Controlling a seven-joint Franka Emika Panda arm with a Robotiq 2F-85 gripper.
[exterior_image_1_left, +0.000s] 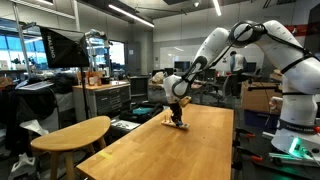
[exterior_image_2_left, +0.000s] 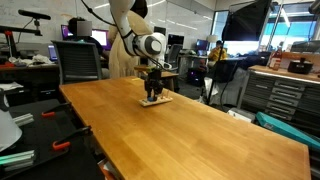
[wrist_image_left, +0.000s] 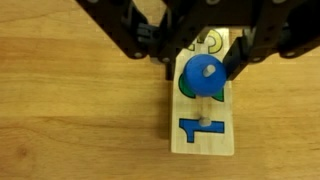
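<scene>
A narrow light-wood puzzle board lies on the table and runs upward under my gripper in the wrist view. A blue 1 with a wooden knob sits at its near end. Over the green figure on the middle of the board is a round blue piece with a pale knob on top. My fingers are closed about this blue piece, one finger at each side. Further up, a yellow figure is partly covered by the gripper. Whether the blue piece touches the board cannot be told.
The wooden table is broad and bare around the board, with free room toward its near side. A round wooden table stands apart on the left. Cabinets and a workbench line the back.
</scene>
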